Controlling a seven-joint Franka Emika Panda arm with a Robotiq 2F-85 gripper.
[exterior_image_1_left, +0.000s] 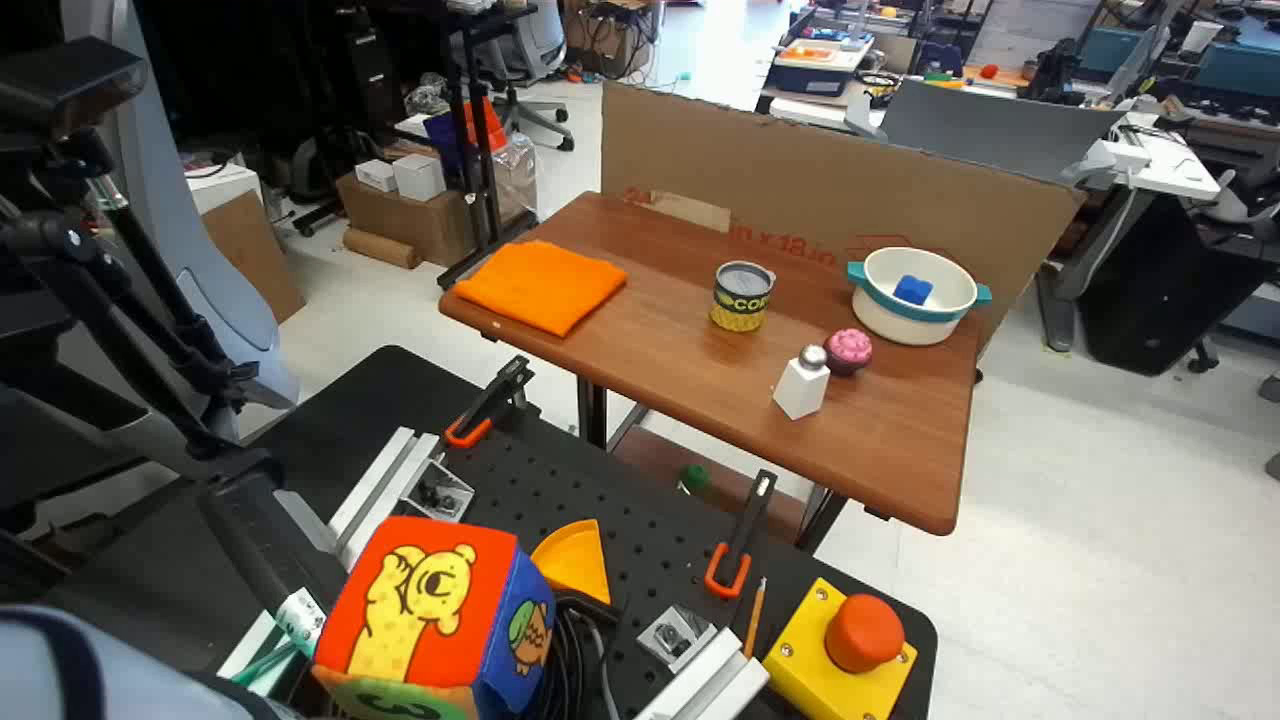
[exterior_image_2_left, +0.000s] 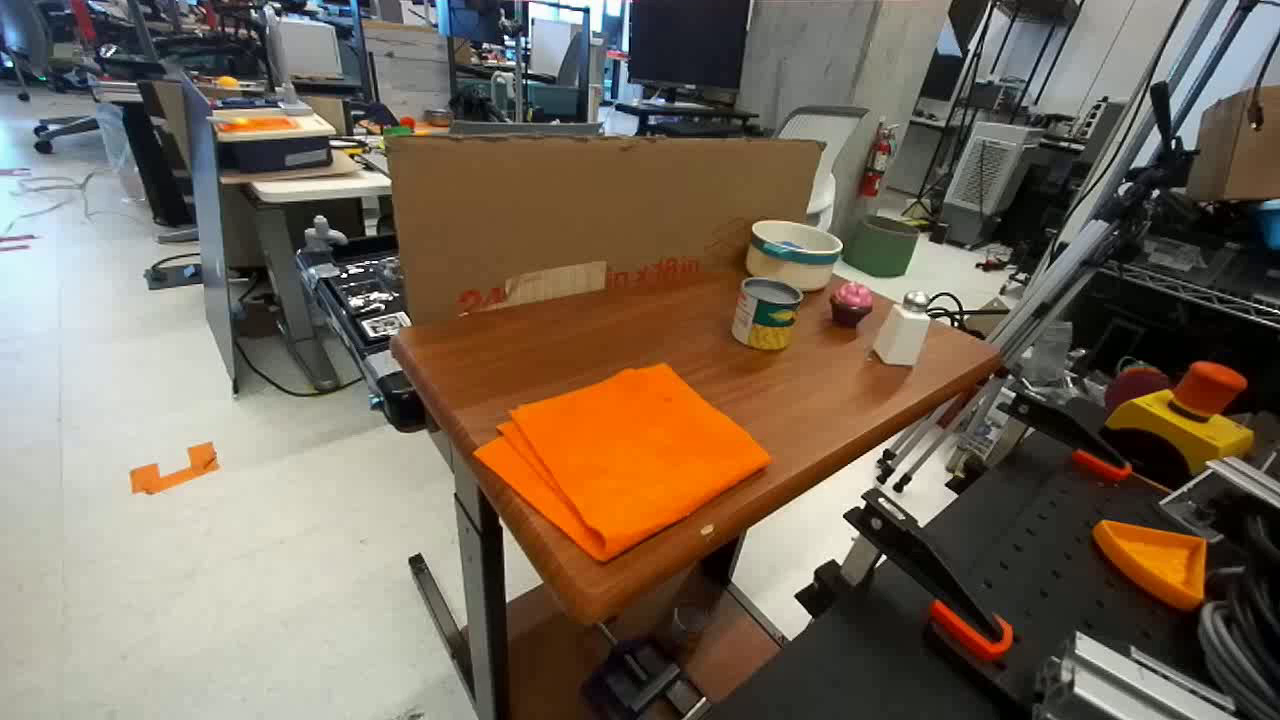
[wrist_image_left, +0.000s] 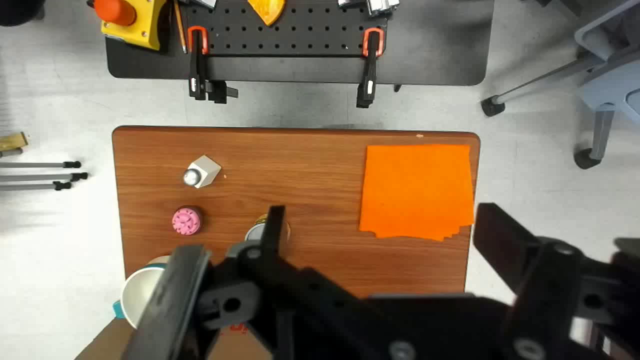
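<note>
Spread wide in the wrist view, my gripper is open above the brown table (exterior_image_1_left: 672, 360), with nothing held between its fingers. A folded orange cloth (exterior_image_2_left: 636, 456) lies flat at one end of the table. Near the middle stands a corn can (exterior_image_1_left: 743, 296), partly hidden by a finger in the wrist view. A pink-topped cupcake (exterior_image_1_left: 848, 350) sits beside a white shaker (exterior_image_1_left: 800, 386) with a silver cap, both upright. Towards the far corner is a white pot (exterior_image_1_left: 906, 314) with teal handles, and inside it rests a blue object (exterior_image_1_left: 913, 289).
A cardboard sheet (exterior_image_1_left: 828, 180) stands along the table's back edge. Across a gap lies a black pegboard bench (wrist_image_left: 288, 63) with clamps, a yellow box with a red button (wrist_image_left: 129, 21) and a soft picture cube (exterior_image_1_left: 432, 612). Bare tabletop separates the cloth and the can.
</note>
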